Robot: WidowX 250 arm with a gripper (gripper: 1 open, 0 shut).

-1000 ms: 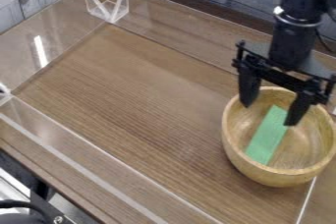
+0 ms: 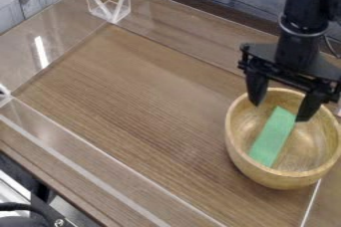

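Note:
My black gripper (image 2: 277, 89) hangs over the back rim of a yellow bowl (image 2: 240, 146) on the right, its fingers apart with nothing seen between them. A flat green piece (image 2: 272, 136) lies inside the bowl, in front of the fingers and clear of them.
The wooden table (image 2: 114, 97) is mostly clear across the middle and left. A small clear plastic V-shaped piece (image 2: 110, 4) sits at the back left. Dark cables and clutter lie beyond the table's edges.
My gripper has risen a little, away from the green piece toward the back of the bowl. The bowl and green piece look unmoved.

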